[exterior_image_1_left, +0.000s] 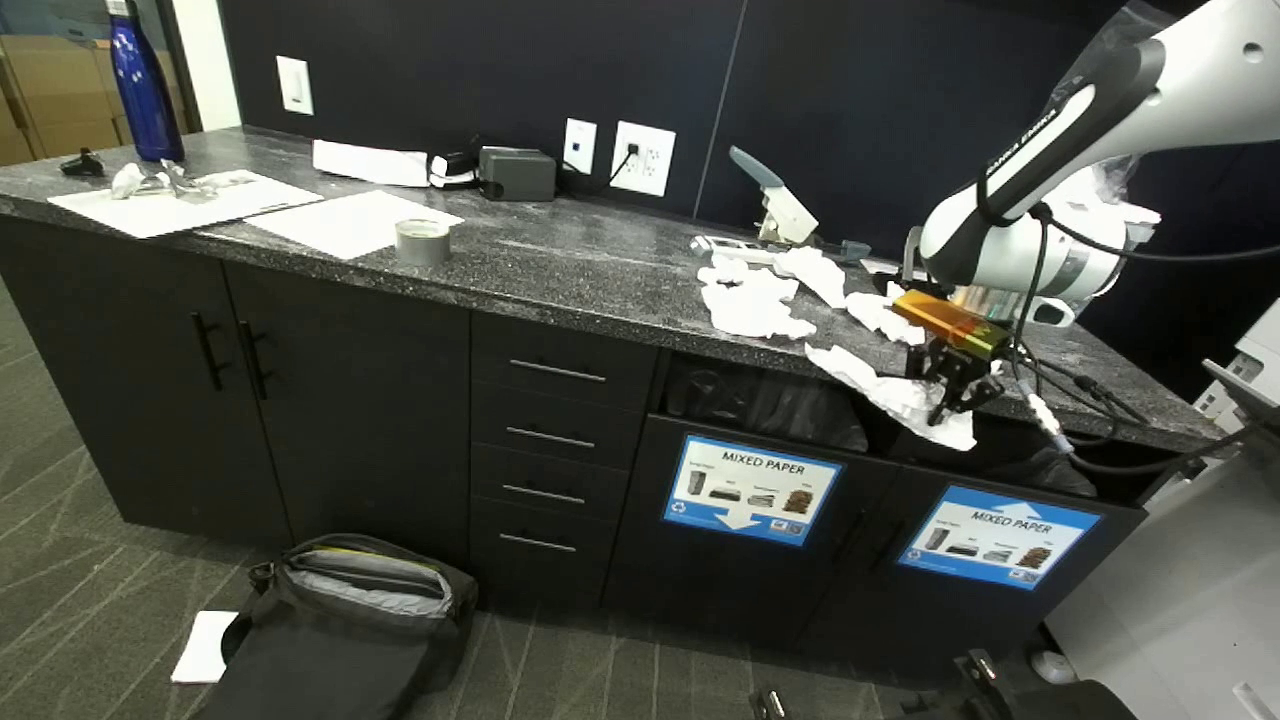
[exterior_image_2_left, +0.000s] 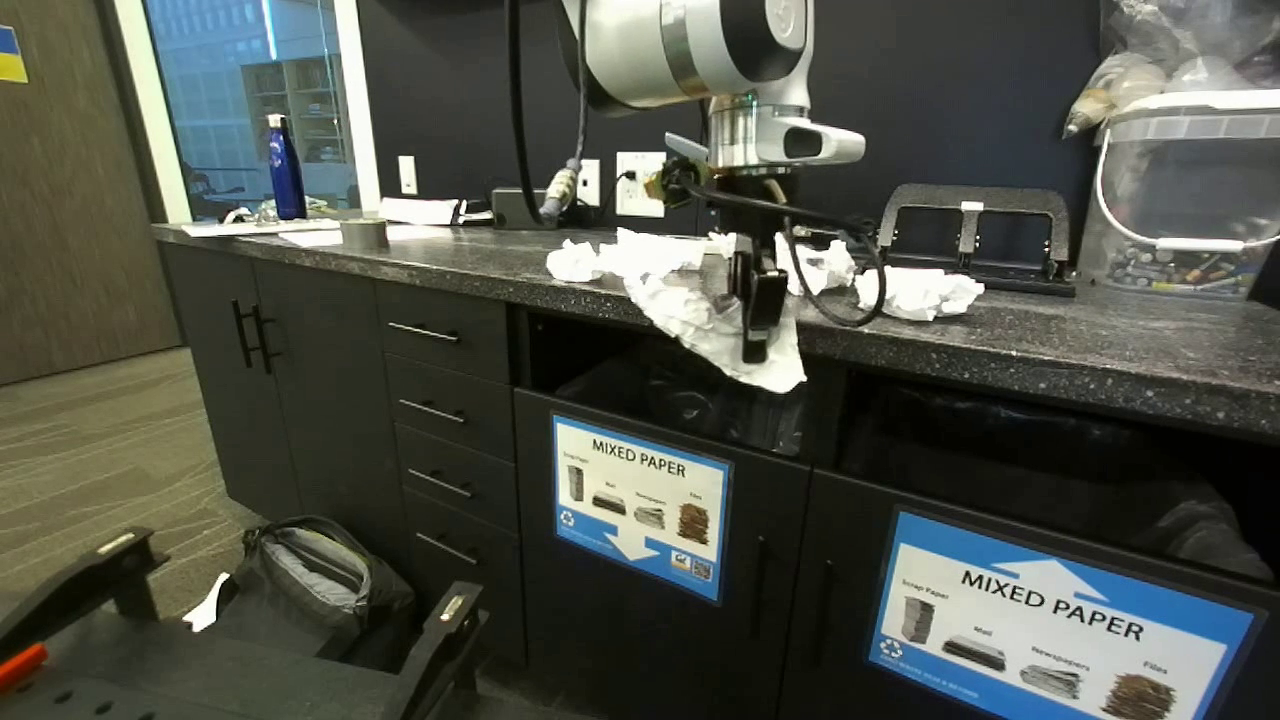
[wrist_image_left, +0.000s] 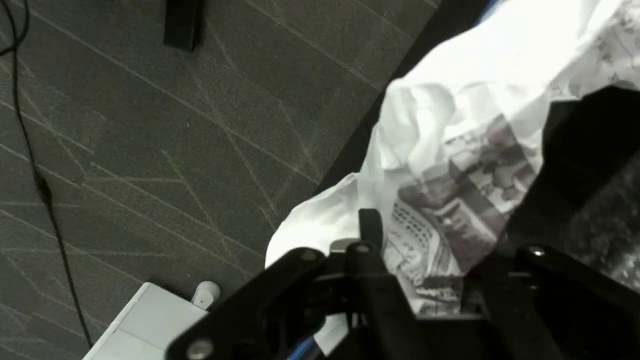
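My gripper (exterior_image_2_left: 756, 348) is shut on a crumpled sheet of white paper (exterior_image_2_left: 684, 314), just out past the counter's front edge. In exterior view 1 the held paper (exterior_image_1_left: 872, 382) stretches left from the fingers and hangs before the open bin slots. Printed pictures and text show on the same paper (wrist_image_left: 456, 174) in the wrist view, where the dark fingers (wrist_image_left: 370, 225) pinch it near the bottom. Other crumpled papers (exterior_image_1_left: 750, 298) lie on the counter behind and to the left, and one more crumpled paper (exterior_image_2_left: 918, 292) rests to the right in exterior view 2.
Below the counter (exterior_image_1_left: 576, 270) are two open bin slots with dark liners, above "MIXED PAPER" signs (exterior_image_1_left: 753, 490). A hole punch (exterior_image_2_left: 974, 234) and a clear bucket (exterior_image_2_left: 1182, 192) stand at the right back. A tape roll (exterior_image_1_left: 422, 240) sits left; a bag (exterior_image_1_left: 360, 624) lies on the floor.
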